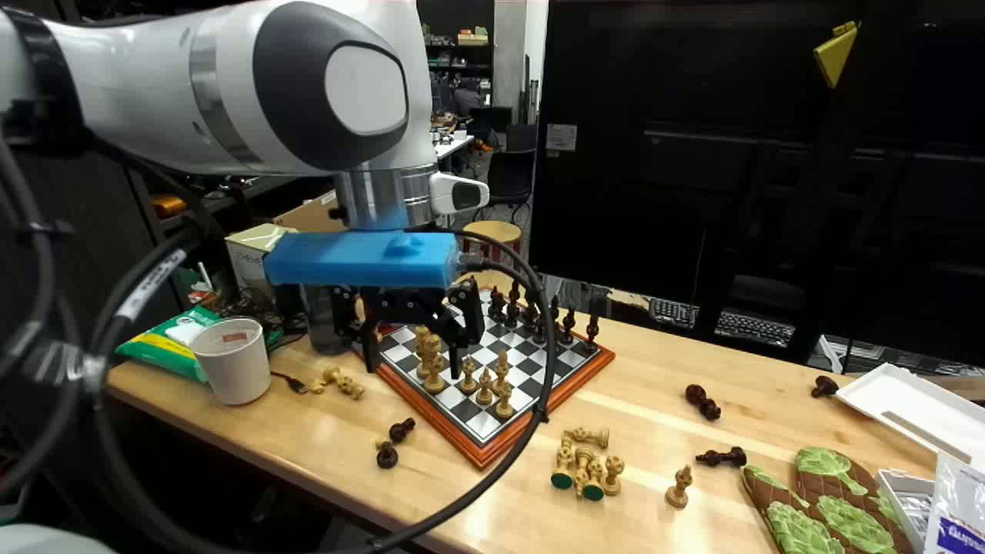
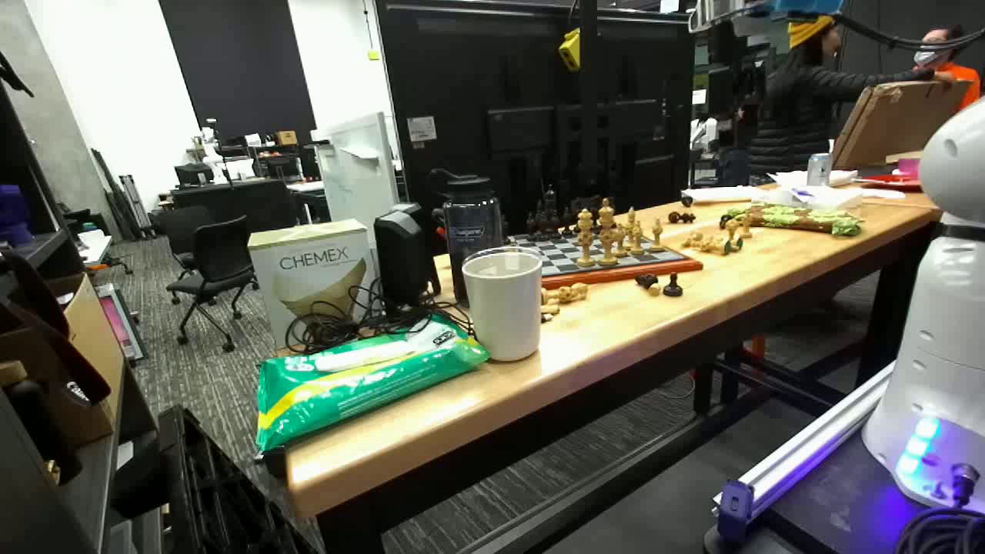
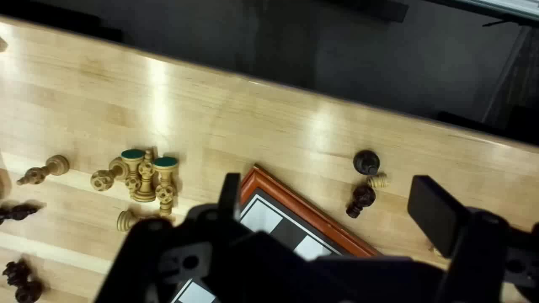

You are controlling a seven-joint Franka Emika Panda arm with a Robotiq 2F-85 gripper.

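Observation:
My gripper (image 1: 404, 371) hangs above the near left side of the chessboard (image 1: 417, 398), its fingers wide apart and empty. In the wrist view its black fingers (image 3: 437, 216) frame the board's wooden corner. Light pieces (image 1: 484, 388) stand along the board's near side, and dark pieces (image 1: 567, 323) line the far side. Off the board, a cluster of light pieces (image 3: 164, 181) lies to its right, mostly toppled. Two dark pieces (image 3: 366, 162) and a small light one (image 3: 377, 180) rest close together on the table near its front edge.
A white cup (image 2: 503, 309), a green packet (image 2: 365, 374) and a dark bottle (image 2: 472, 231) crowd the table's left end. Leafy-patterned mitts (image 1: 831, 503) and a white tray (image 1: 914, 406) lie at the right. A black cable (image 1: 503, 466) loops from the arm past the board.

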